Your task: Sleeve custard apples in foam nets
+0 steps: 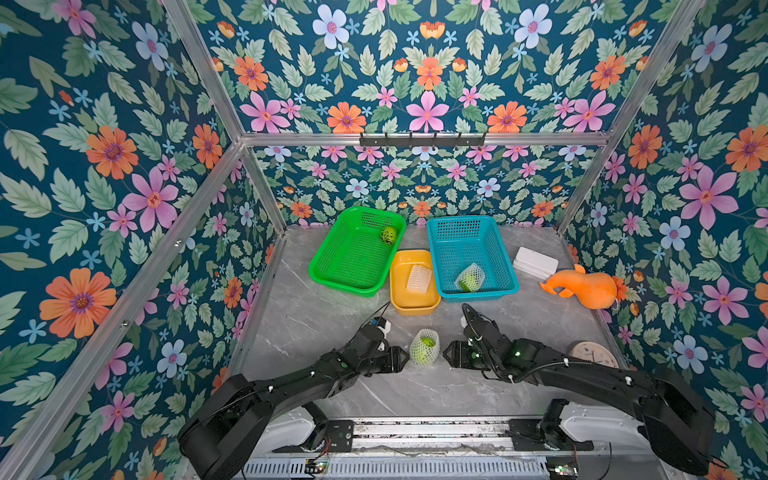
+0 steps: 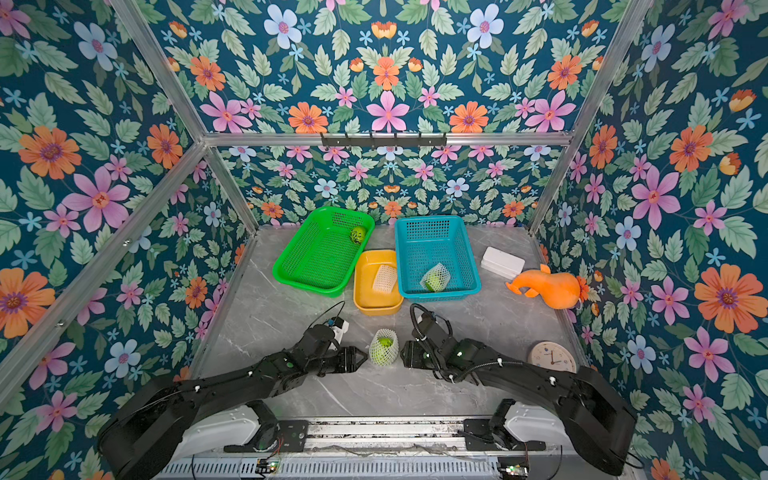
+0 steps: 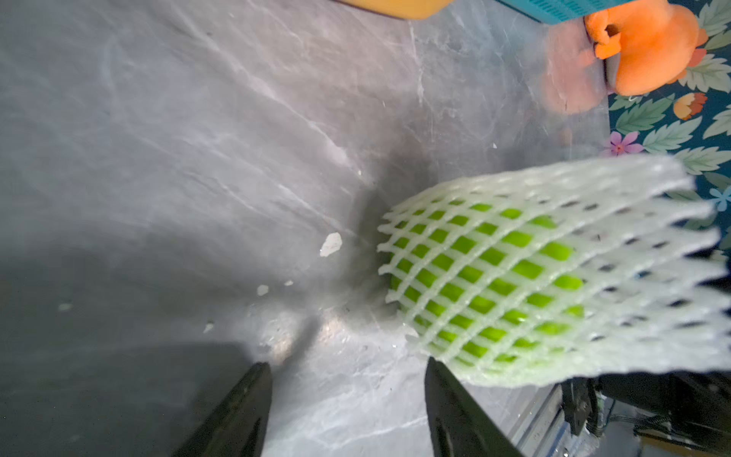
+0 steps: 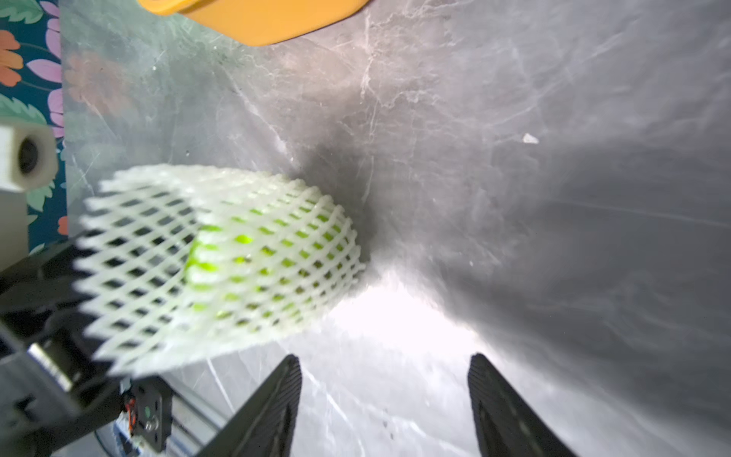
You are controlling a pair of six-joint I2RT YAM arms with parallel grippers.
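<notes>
A green custard apple in a white foam net stands on the table between my grippers, the net's open end rising loose above the fruit. My left gripper is open just left of it, empty. My right gripper is open on its other side, also empty. Another netted fruit lies in the blue basket. A bare custard apple sits in the green basket. A spare white net lies in the yellow tray.
A white block, an orange plush toy and a round clock line the right side. The table's left part is clear.
</notes>
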